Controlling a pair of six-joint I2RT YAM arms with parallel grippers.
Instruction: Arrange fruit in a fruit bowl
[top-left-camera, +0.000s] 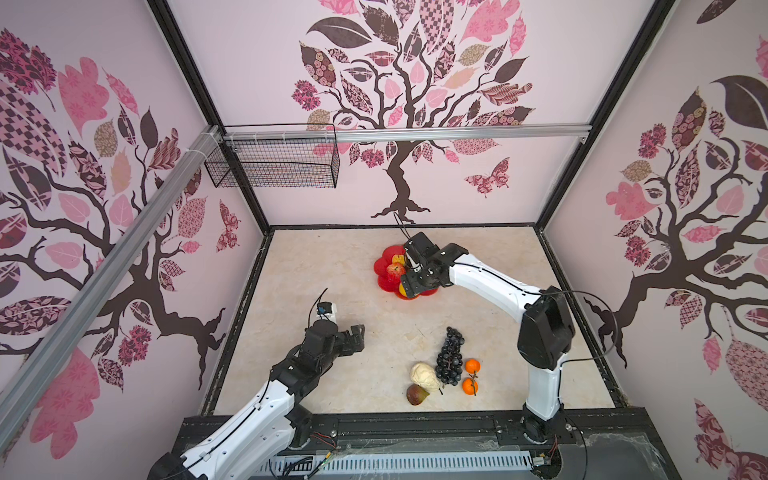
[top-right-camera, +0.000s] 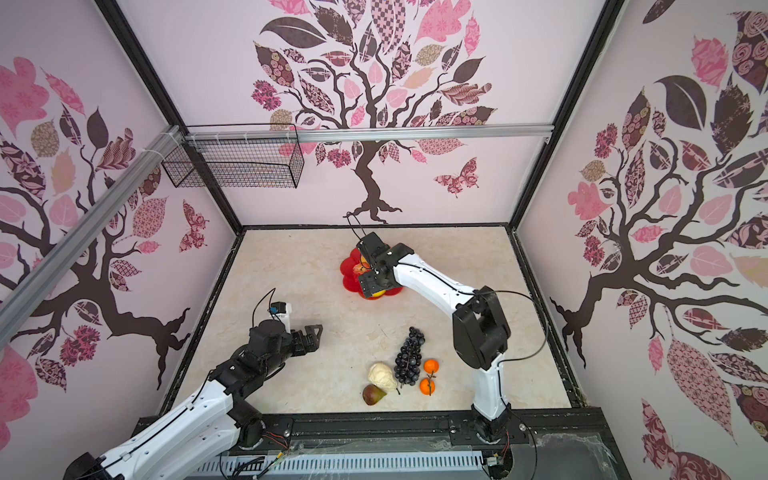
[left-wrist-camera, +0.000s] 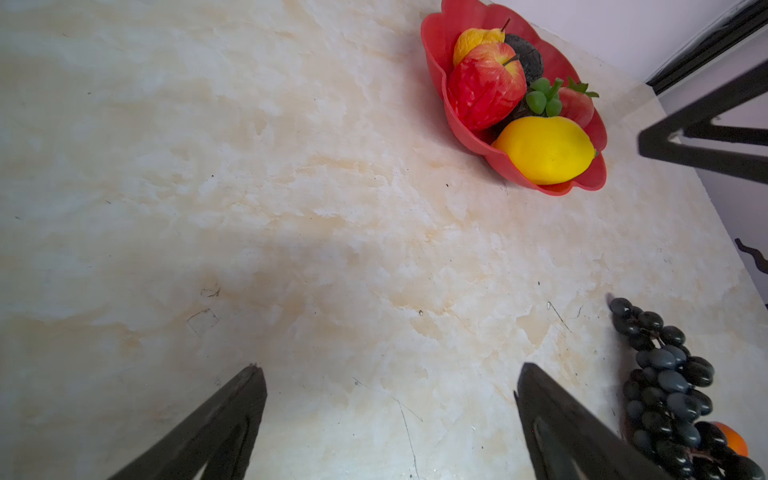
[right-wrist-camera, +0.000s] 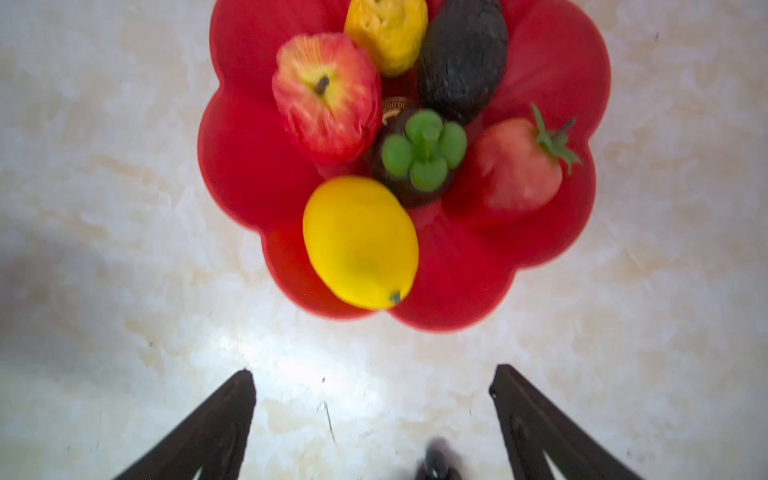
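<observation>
The red petal-edged bowl (right-wrist-camera: 236, 172) fills the upper part of the right wrist view. In it lie a lemon (right-wrist-camera: 360, 240), an apple (right-wrist-camera: 328, 96), a wrinkled yellow fruit (right-wrist-camera: 388, 32), a dark avocado-like fruit (right-wrist-camera: 464, 60), a mangosteen-like fruit (right-wrist-camera: 424, 152) with a green top, and a strawberry (right-wrist-camera: 516, 164). My right gripper hangs over the bowl's near side, fingers apart and empty. Open and empty too, my left gripper hovers over the table's left part. Black grapes (top-left-camera: 449, 356), two oranges (top-left-camera: 469, 386), a pale round fruit (top-left-camera: 424, 375) and a brown-green pear-like fruit (top-left-camera: 417, 393) lie at the front.
A wire basket (top-left-camera: 280, 162) hangs from the rail at the upper left, clear of the table. The table's left and back-left areas are bare. My right arm (top-left-camera: 500, 284) reaches across the right side, and the front fruit lies close to the table's front edge (top-left-camera: 448, 417).
</observation>
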